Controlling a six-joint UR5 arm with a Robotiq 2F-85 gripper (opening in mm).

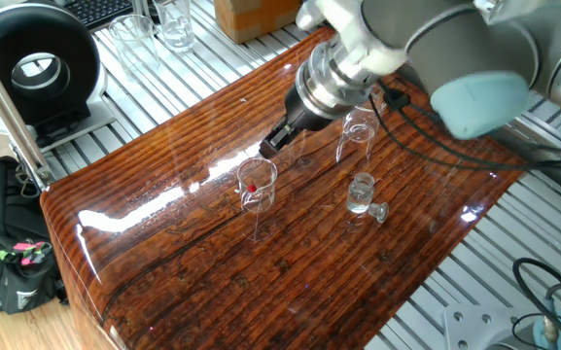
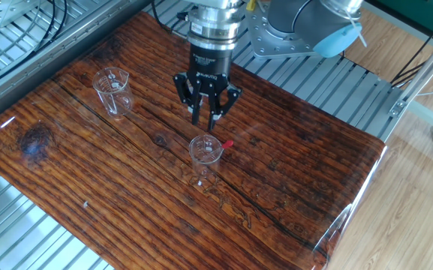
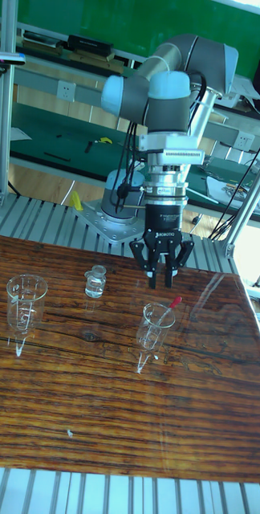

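Observation:
A small glass beaker (image 1: pixel 258 199) stands upright on the glossy wooden table. In it leans a glass dropper with a red bulb (image 2: pixel 228 143), the bulb sticking out over the rim. My gripper (image 3: pixel 160 281) hangs just above and behind this beaker in the third view, pointing down. Its fingers are parted with empty space between them, so it is open and clear of the dropper. A clear glass bottle (image 1: pixel 360 194) holding some liquid stands apart, with its glass stopper (image 1: pixel 379 212) lying beside it. Another beaker (image 2: pixel 114 91) stands farther off.
Bare wood surrounds the beaker on the table (image 2: pixel 276 180). Beyond the table edge in the first view are glass vessels (image 1: pixel 134 44), a cardboard box (image 1: pixel 256 17) and a black ring-shaped device (image 1: pixel 37 73). A cable (image 1: pixel 455 160) hangs from the arm.

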